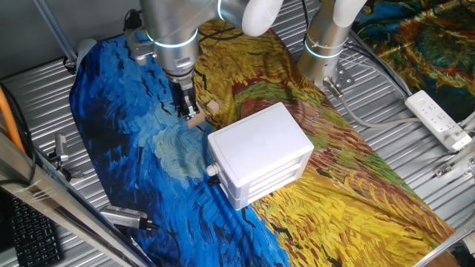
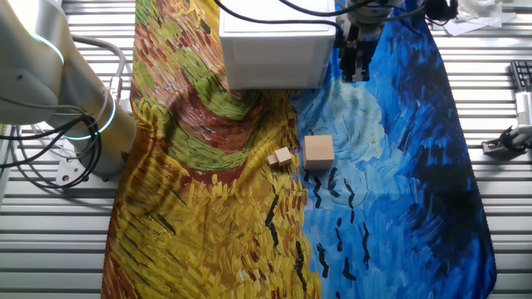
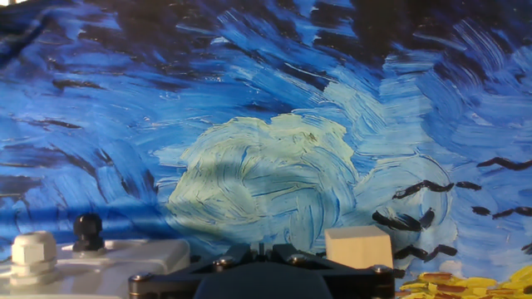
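Note:
A wooden block [image 2: 318, 153] stands on the painted cloth, near the line between its blue and yellow parts. Beside it lies a smaller pale wooden piece [image 2: 283, 155], with another small bit touching it. My gripper [image 1: 191, 111] overlaps the larger block [image 1: 196, 119] in the first exterior view. From the opposite side, the gripper [image 2: 355, 73] appears raised and apart from that block. Its black fingers look drawn together in the wrist view, and nothing shows between them. The block [image 3: 359, 247] is right of the fingers there, partly covered by the gripper's body.
A white drawer box [image 1: 260, 144] stands close to the block; its white knob [image 3: 33, 252] and black knob [image 3: 87, 230] face the wrist camera's left. My own arm's base [image 1: 320, 55] rises at the back. Open cloth lies on the blue side.

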